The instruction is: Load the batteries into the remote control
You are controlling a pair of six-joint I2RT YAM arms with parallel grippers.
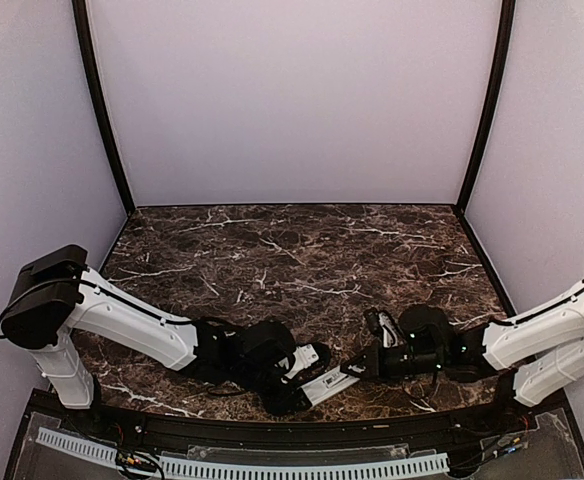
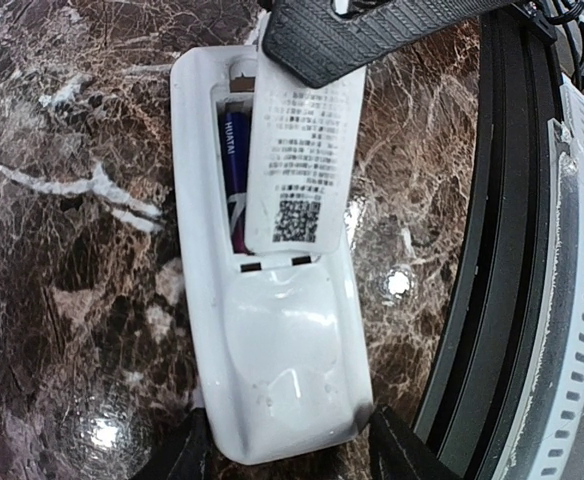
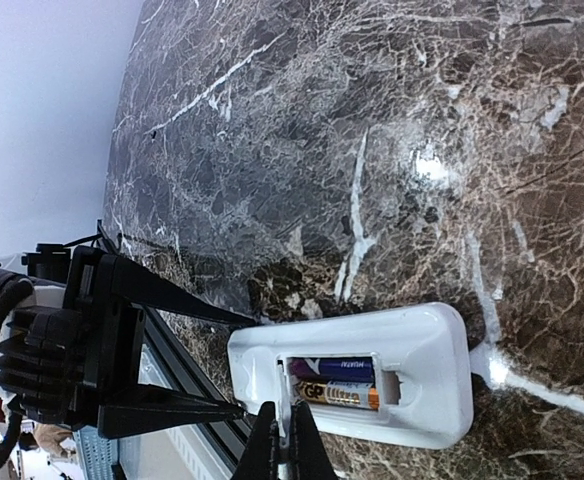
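The white remote control (image 3: 437,350) lies face down near the table's front edge, its battery compartment uncovered. A purple HUATAI battery and an orange GP Ultra battery lie side by side inside; the left wrist view shows only the purple battery (image 2: 236,170). My left gripper straddles the remote's lower end, with fingers against both sides. The white battery cover (image 2: 297,190), bearing a printed label, stands raised over the compartment. Edge-on in the right wrist view, the thin cover (image 3: 284,395) sits between the shut fingertips of my right gripper.
A dark rail (image 1: 252,430) and a white slotted strip (image 1: 302,469) run along the front edge, close beside both grippers. The marble-patterned table (image 1: 292,250) is clear behind the arms, back to the walls.
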